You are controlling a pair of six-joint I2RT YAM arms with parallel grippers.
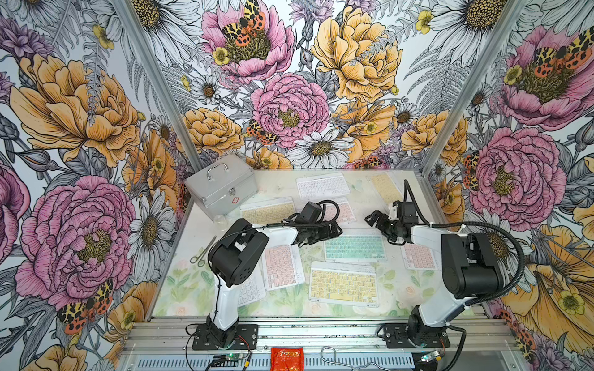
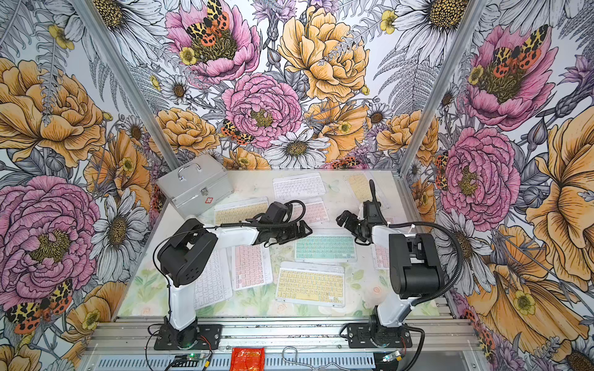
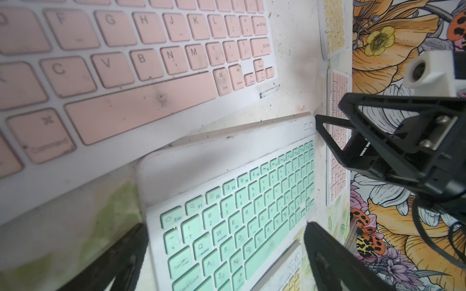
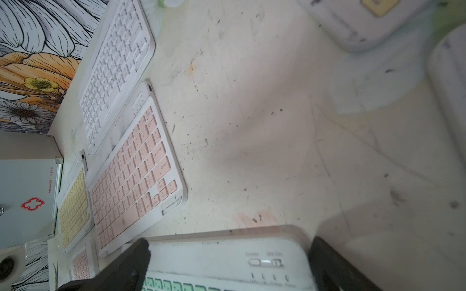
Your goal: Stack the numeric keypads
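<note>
The green-keyed keypad (image 1: 354, 248) lies flat mid-table. At its left end, my left gripper is open, its fingers spread about the keypad's edge with nothing clamped. My right gripper stands open at the opposite end, a finger to each side of the corner with the switches. In front of the green keypad lies a yellow-keyed keypad (image 1: 343, 284). Pink keypads rest at the left (image 1: 282, 264), at the right (image 1: 421, 255) and behind (image 4: 136, 174). A white keypad (image 1: 323, 185) and two more yellow keypads (image 1: 268, 212) (image 1: 386, 187) lie farther back. Another white keypad (image 2: 213, 278) is partly covered by the left arm.
A grey metal case (image 1: 221, 185) fills the back left corner. Scissors (image 1: 201, 252) lie at the left edge. Bare table (image 4: 257, 121) shows behind the green keypad's right end.
</note>
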